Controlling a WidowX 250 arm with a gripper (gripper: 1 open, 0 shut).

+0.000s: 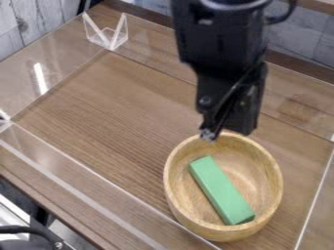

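My gripper [225,122] is a large dark shape at the top centre, over the far rim of a round wooden bowl [182,203]. A green rectangular block [221,189] lies inside the bowl, slanting from upper left to lower right. The fingers point down, and I cannot make out clearly how far apart they are or anything between them.
The wooden tabletop [92,117] is mostly clear to the left. A white plastic bracket [107,31] stands at the back left, and a small white piece sits at the left edge. A dark cable lies at the bottom left.
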